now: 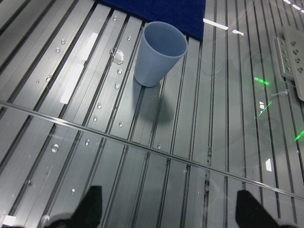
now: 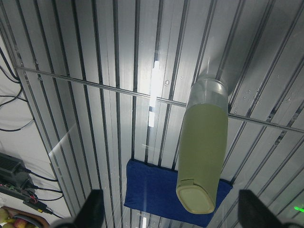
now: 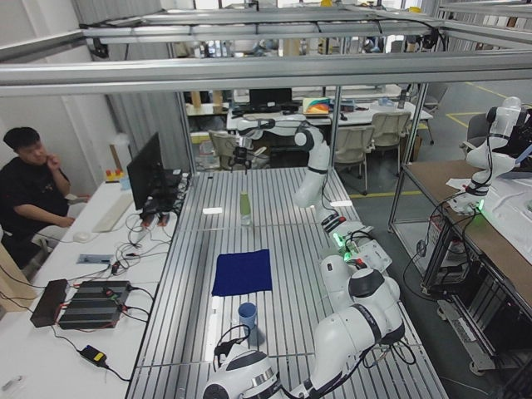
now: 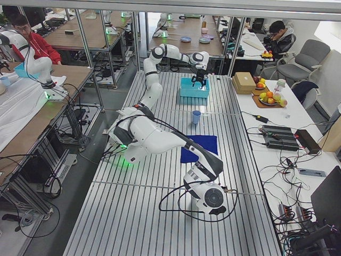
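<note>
A blue cup [image 1: 156,57] stands upright on the slatted table [image 1: 57,156], just beside the dark blue cloth [image 3: 241,273]. A green bottle [image 2: 202,152] with a clear end stands upright farther along the table, beyond the cloth in the camera left view. My left gripper is back from the cup, its fingers open at the bottom edge of the left wrist view. My right gripper is above the bottle and apart from it, its fingers open with nothing held.
A teal bin [image 4: 194,92] sits at one end of the table. Off the table's side are cables, black boxes [image 3: 91,307], a monitor and plates of fruit. The cloth is empty; much of the table is bare.
</note>
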